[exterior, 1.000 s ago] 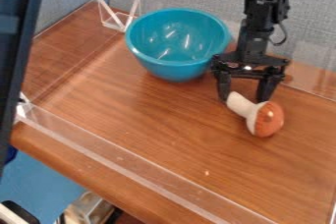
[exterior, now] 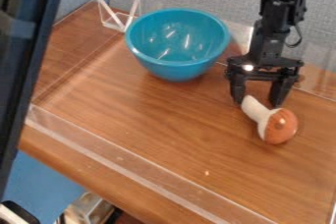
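A toy mushroom [exterior: 276,125] with an orange cap and cream stem lies on its side at the right of the wooden table. Its stem points up-left toward my black gripper [exterior: 257,94], whose two fingers hang low on either side near the stem's end, standing apart. Whether they touch the stem is unclear. A teal bowl [exterior: 178,58] stands behind and to the left of the gripper.
A clear plastic stand [exterior: 116,16] sits at the back left. Clear plastic strips run along the table's edges [exterior: 132,166]. The middle and front of the table are clear. A dark frame [exterior: 27,51] fills the left side.
Since a second ago my gripper has shifted right, and the mushroom has slid a little to the right with it. The bowl has not moved.
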